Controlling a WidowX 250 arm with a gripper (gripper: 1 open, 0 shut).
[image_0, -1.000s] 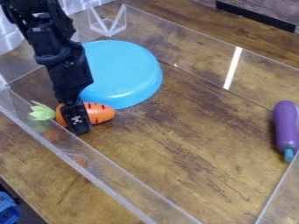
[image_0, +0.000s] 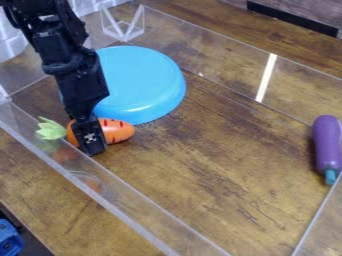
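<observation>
The black gripper (image_0: 88, 142) reaches down from the upper left onto an orange toy carrot (image_0: 115, 130) with green leaves (image_0: 51, 130), lying on the wooden surface at the left. Its fingertips are at the carrot, partly behind a clear plastic wall; whether they are closed on it is unclear. A light blue plate (image_0: 140, 80) lies just behind the carrot and gripper.
A purple toy eggplant (image_0: 327, 143) lies at the far right. A blue object (image_0: 7, 238) shows at the lower left corner. Clear walls edge the area. The middle of the wooden surface (image_0: 227, 150) is free.
The gripper has shifted very slightly, and the carrot with it; the other objects stay in place.
</observation>
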